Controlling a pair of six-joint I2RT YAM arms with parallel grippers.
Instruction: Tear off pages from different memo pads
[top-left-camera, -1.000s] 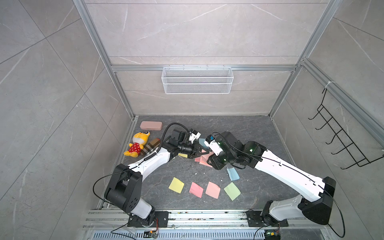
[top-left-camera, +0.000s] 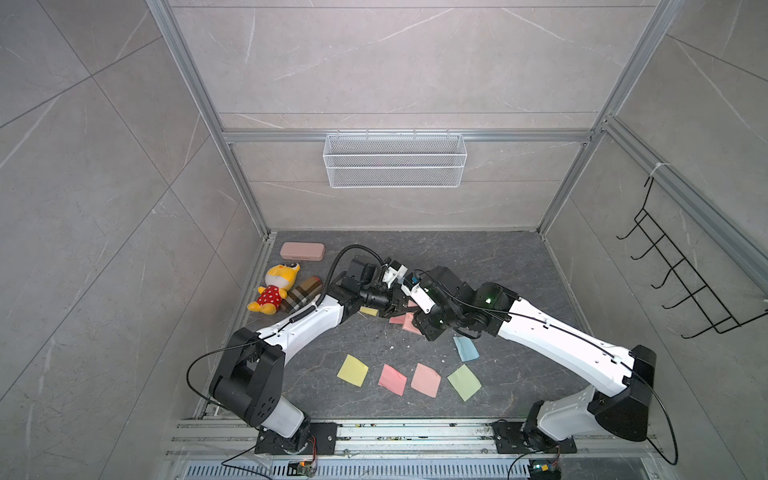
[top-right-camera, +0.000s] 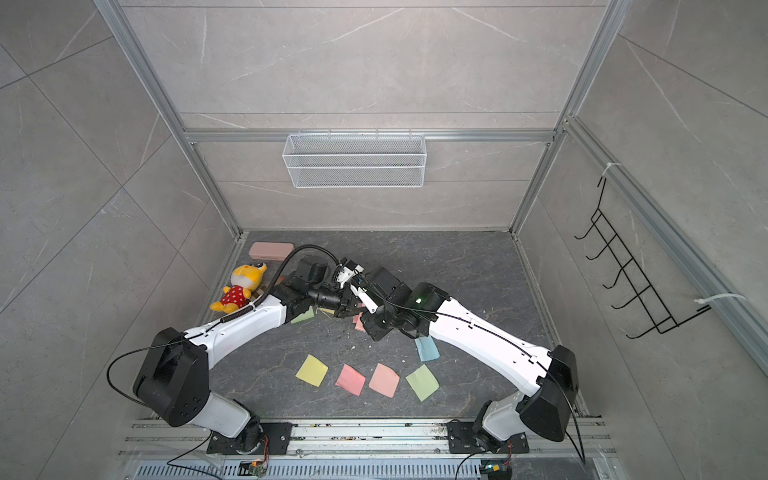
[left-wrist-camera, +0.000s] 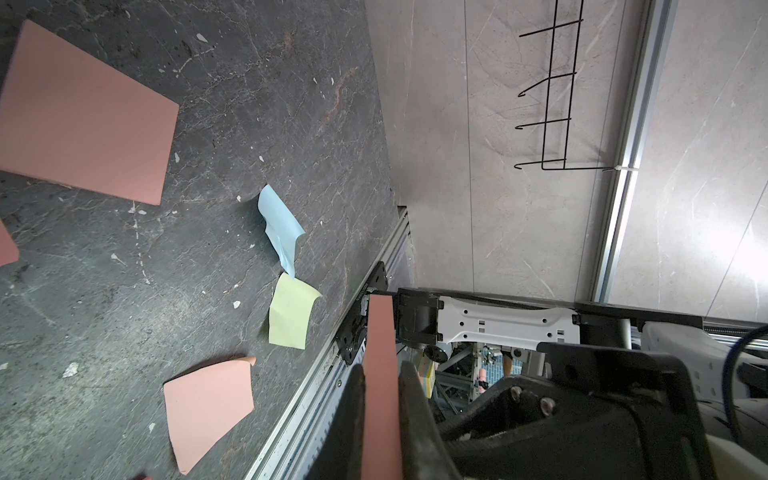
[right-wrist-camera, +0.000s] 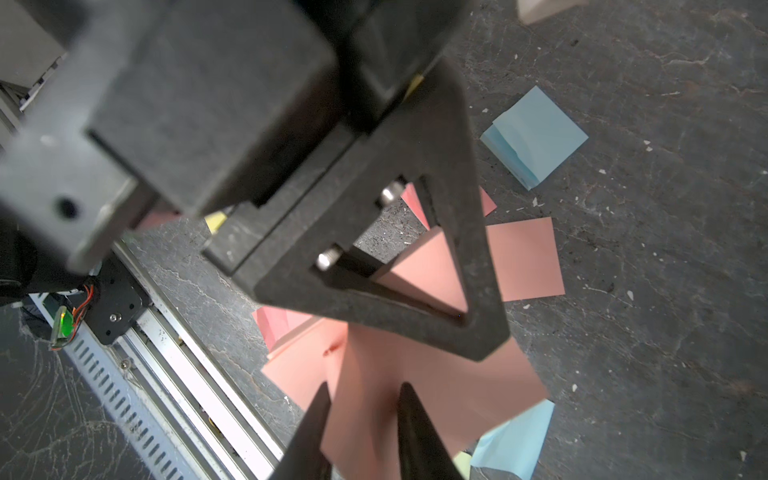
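My two grippers meet above the middle of the floor. In the left wrist view my left gripper is shut on a pink memo pad (left-wrist-camera: 382, 344), seen edge-on. My right gripper is at a raised pink sheet (right-wrist-camera: 448, 384), its fingertips blurred at the paper; whether they grip is unclear. Pink pads (right-wrist-camera: 524, 256) and a blue pad (right-wrist-camera: 534, 136) lie below. Separate yellow (top-left-camera: 352, 370), red (top-left-camera: 392, 380), pink (top-left-camera: 425, 381), green (top-left-camera: 464, 382) and blue (top-left-camera: 465, 348) sheets lie toward the front and right.
A yellow toy (top-left-camera: 280, 276), a pink case (top-left-camera: 302, 250) and a plaid item lie at the left. A white wire basket (top-left-camera: 393, 160) hangs on the back wall, a black hook rack (top-left-camera: 680, 272) on the right wall. The back right floor is clear.
My right arm has shifted slightly left and its wrist turned, bringing its gripper closer against the left one. The left arm has barely moved.
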